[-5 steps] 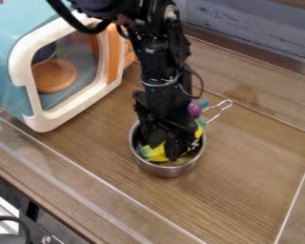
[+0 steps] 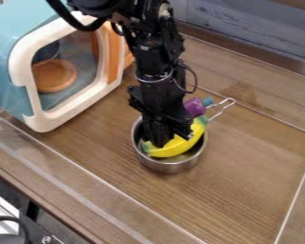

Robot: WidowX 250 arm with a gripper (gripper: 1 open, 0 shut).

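Note:
My black gripper (image 2: 159,125) reaches down from the top into a steel bowl (image 2: 168,166) on the wooden table. A yellow banana-like item (image 2: 178,145) lies in the bowl, beside and partly behind the fingers. A purple item (image 2: 196,107) with a teal piece sits at the bowl's back right, near a wire handle (image 2: 227,104). The fingertips are dark and overlap, so I cannot see what, if anything, is between them.
A light-blue and orange toy oven (image 2: 41,118) with an open front, holding an orange plate, stands at the left. The table's right side (image 2: 254,172) is clear. Its front edge runs along the lower left.
Since a second ago my gripper has risen and shifted slightly left, uncovering more of the yellow item in the bowl. The bowl has barely moved.

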